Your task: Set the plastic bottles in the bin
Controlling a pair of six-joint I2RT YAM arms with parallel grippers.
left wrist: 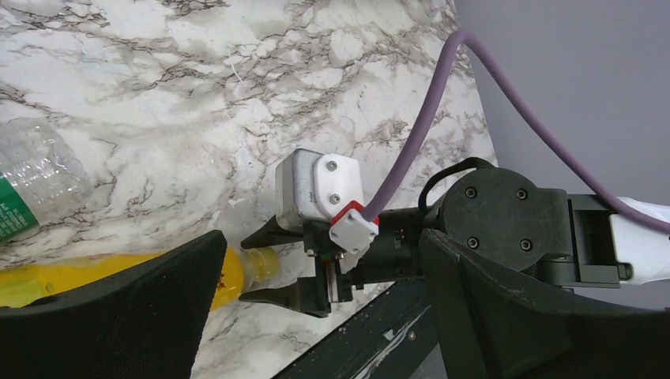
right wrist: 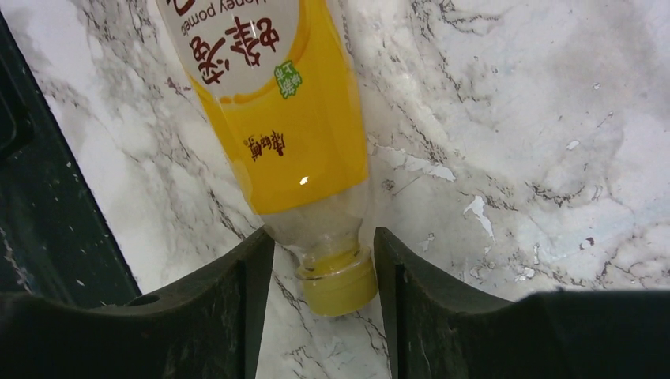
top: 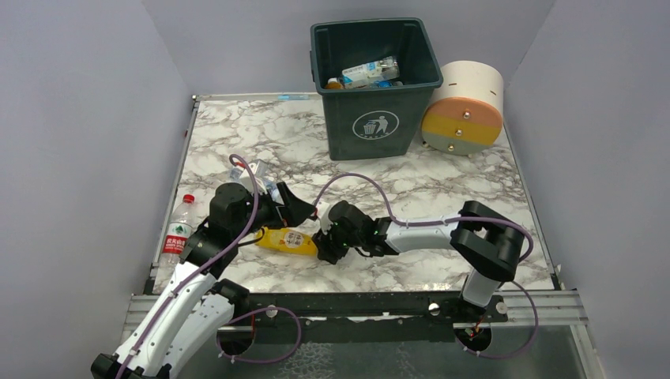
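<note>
A yellow juice bottle point(top: 286, 241) point(right wrist: 284, 126) lies on the marble table, its capped end between the parted fingers of my right gripper point(top: 322, 249). My left gripper point(top: 288, 197) is open above the table, over that bottle. A red-capped bottle point(top: 178, 233) lies at the left edge. A clear bottle point(left wrist: 35, 178) is partly visible beside the left arm. The green bin point(top: 375, 130) stands at the back, holding several bottles point(top: 367, 73).
A round drawer box point(top: 462, 118) sits right of the bin. The left back of the table is clear. Walls enclose both sides.
</note>
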